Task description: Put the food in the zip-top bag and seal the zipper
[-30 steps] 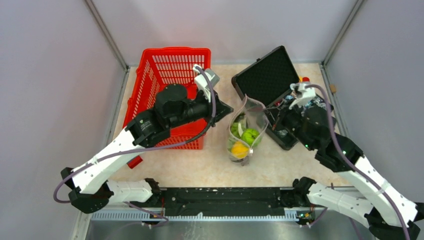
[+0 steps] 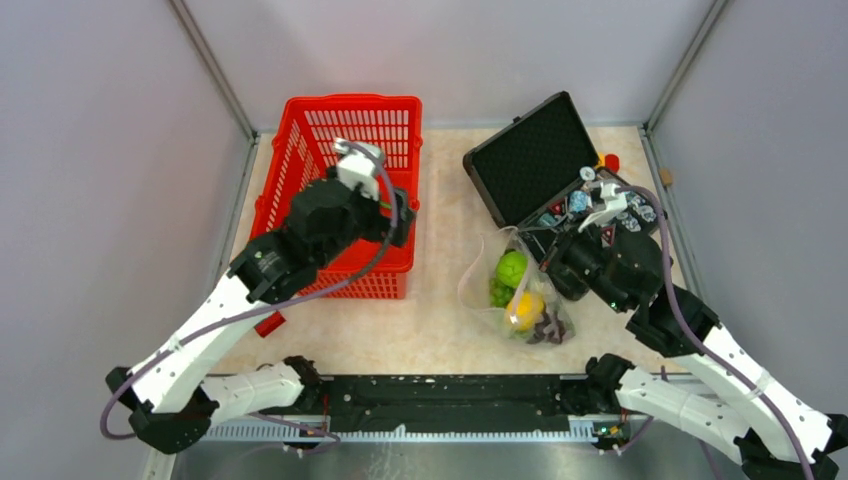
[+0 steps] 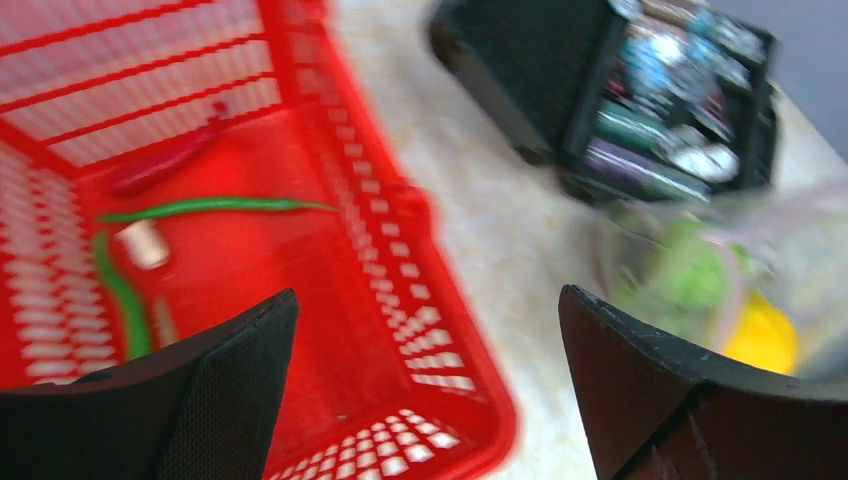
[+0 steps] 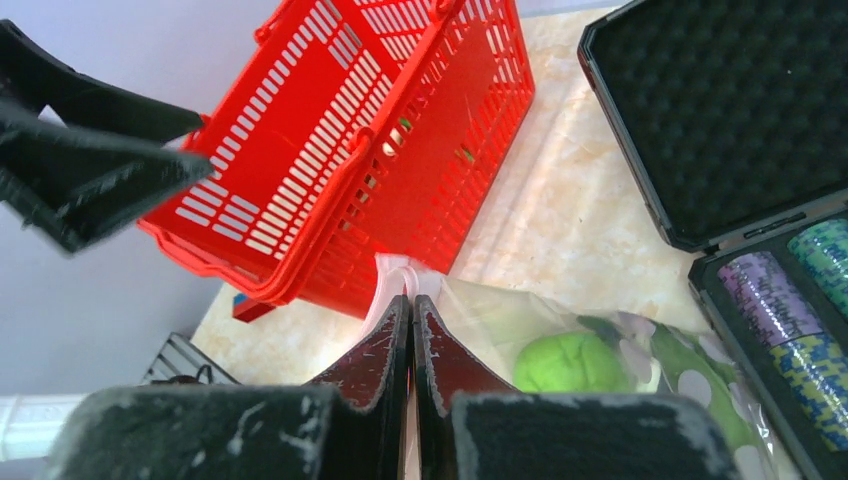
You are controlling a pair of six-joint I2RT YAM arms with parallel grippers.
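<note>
The clear zip top bag (image 2: 483, 290) holds a green round food (image 2: 512, 268), a yellow one (image 2: 525, 311), green grapes and something dark purple. My right gripper is shut on the bag's translucent edge, and the bag hangs from it to one side. My left gripper stands open, its fingers apart and empty, over the right side of the red basket (image 2: 350, 103). Down in the basket lie a long green pepper (image 3: 210, 206), a dark red pepper (image 3: 165, 165), another green pod (image 3: 122, 295) and a small pale piece (image 3: 143, 245).
An open black case (image 2: 535, 160) with colourful items in its lower half stands just behind and right of the bag. A small red object (image 2: 269, 324) lies in front of the basket. Between basket and bag the table (image 2: 440, 330) is clear.
My left gripper has moved left from the gap beside the basket to above it. The bag swung right and tilted, its mouth looking narrower, while the right gripper barely shifted.
</note>
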